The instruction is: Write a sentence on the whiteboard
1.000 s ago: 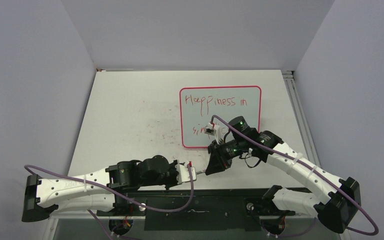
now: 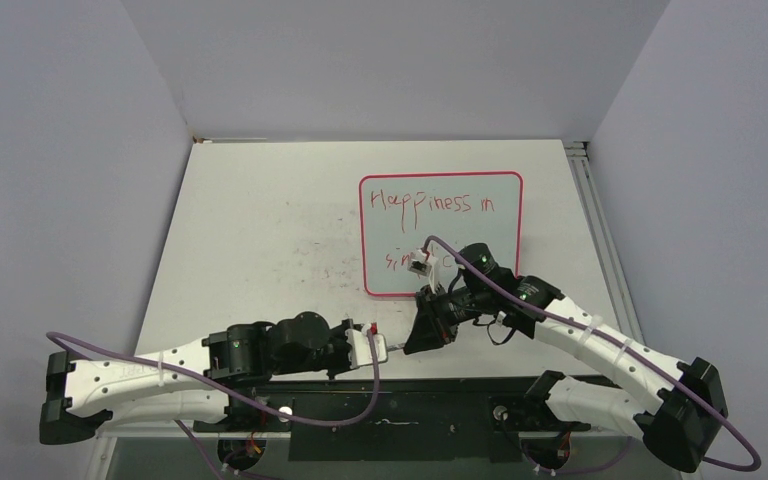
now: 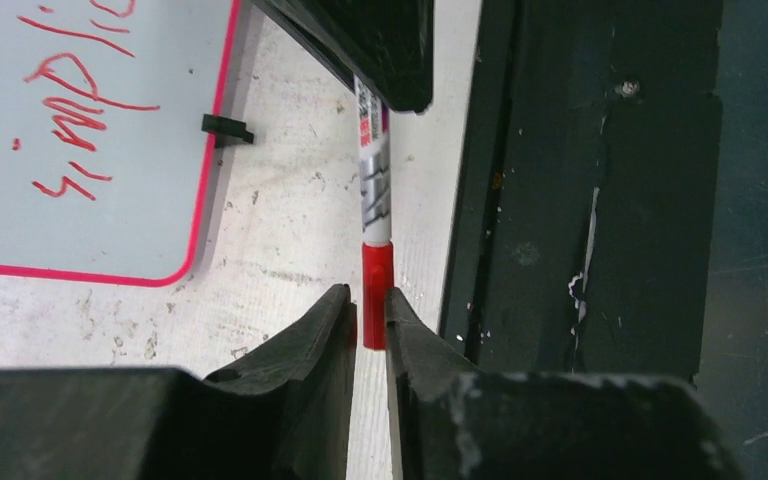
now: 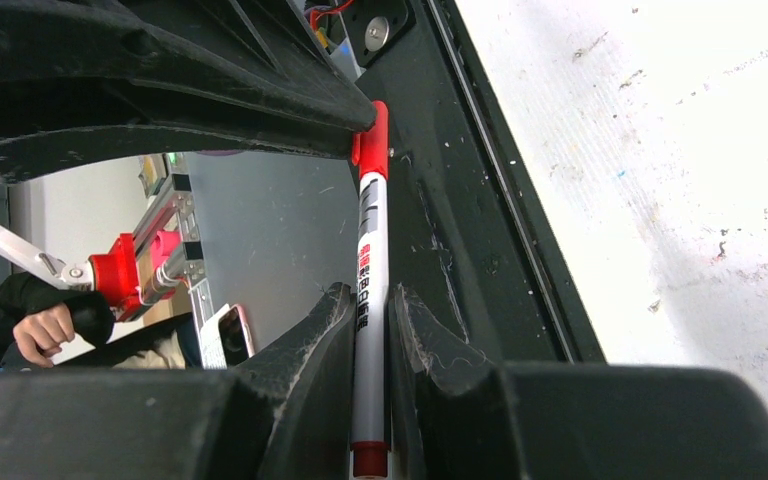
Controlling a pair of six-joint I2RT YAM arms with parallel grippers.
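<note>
The whiteboard (image 2: 440, 226) has a red rim and bears red handwriting, "Happiness in" above a second line starting "simpl", partly hidden by my right arm. A white marker with a red cap (image 3: 378, 295) is pinched near its rear in my right gripper, which is shut on its barrel. In front of the board, my left gripper faces the capped end. Its fingers stand narrowly apart around the red cap, and a thin strip shows between the cap and one finger. The marker's writing tip is hidden beneath the cap.
The white table (image 2: 270, 230) is bare left of the board. A black clip (image 3: 227, 128) sits on the board's edge. Beyond the table's front edge runs a dark base (image 2: 400, 425). A person's hand (image 4: 45, 333) shows far off in the right wrist view.
Both arms have shifted slightly. The left gripper has drawn a little to the left, and the right wrist has come slightly lower in the top view. The fingers of my left gripper have just let go of the red cap, which is still on the marker. The handwriting looks the same.
</note>
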